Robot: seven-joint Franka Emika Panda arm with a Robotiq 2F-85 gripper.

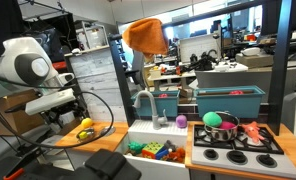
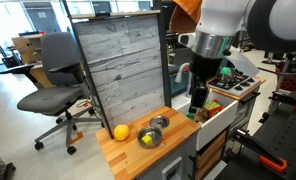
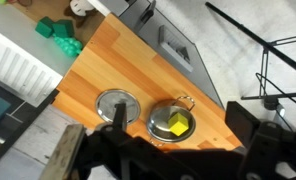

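Observation:
In the wrist view, a small metal pot [image 3: 171,121] with a yellow block [image 3: 174,124] inside lies below my gripper. The fingers stand wide apart, with nothing held between them. A round silver lid [image 3: 118,106] lies flat on the wooden counter beside the pot. Exterior view 2 shows the gripper [image 2: 194,108] above the counter, clear of the pot [image 2: 148,137] and lid [image 2: 160,121]. A yellow ball [image 2: 121,131] sits close to the pot. From exterior view 1, the gripper [image 1: 54,118] hangs left of the yellow ball [image 1: 86,123].
A white sink drawer [image 1: 145,167] holds several colored blocks. On the right, a pot [image 1: 220,130] with a green ball stands on the stove [image 1: 238,150]. An orange cloth [image 1: 146,36] hangs overhead. A grey wall panel [image 2: 125,68] rises behind the counter.

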